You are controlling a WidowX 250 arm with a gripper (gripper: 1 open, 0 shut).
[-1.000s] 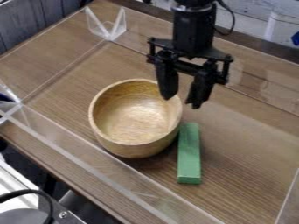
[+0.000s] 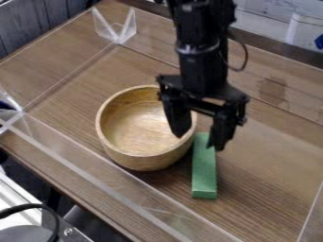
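A black gripper (image 2: 198, 124) hangs at the centre, its fingers open and pointing down over the right rim of a round wooden bowl (image 2: 134, 139) and the upper end of a green block (image 2: 205, 177). The green block lies on the wooden table beside the bowl, to its right. Nothing shows between the fingers. The inside of the bowl is empty where visible.
Clear acrylic walls edge the wooden table (image 2: 76, 90) on the left, front and right. The table is bare to the left of the bowl and to the right of the block. A cable and metal part sit at the lower left corner.
The gripper has moved downward, closer to the bowl's rim and the green block. The bowl and block have not moved.
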